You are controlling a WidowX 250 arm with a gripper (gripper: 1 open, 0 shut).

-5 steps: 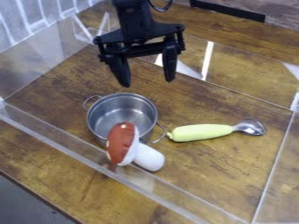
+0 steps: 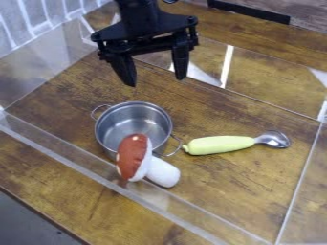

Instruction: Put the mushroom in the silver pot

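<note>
The silver pot [image 2: 113, 126] stands on the wooden table with its inside bare where it shows. At its near rim the mushroom, with a red cap [image 2: 133, 153] and a white stem [image 2: 163, 172], lies tipped on its side. Its cap overlaps the rim in the picture while the stem points to the near right, outside the pot. Whether the cap rests on the rim or just in front of it, I cannot tell. Well behind and above the pot, my gripper [image 2: 156, 80] hangs open, its two dark fingers wide apart and nothing between them.
A yellow-green handled scoop [image 2: 220, 144] with a metal head lies right of the pot. Clear low walls [image 2: 76, 151] enclose the work area, the near one running close by the mushroom. Bare table [image 2: 236, 110] spreads behind the scoop, and more lies left of the pot.
My gripper has shifted slightly up and to the left, staying open. The pot, mushroom and scoop have stayed where they were.
</note>
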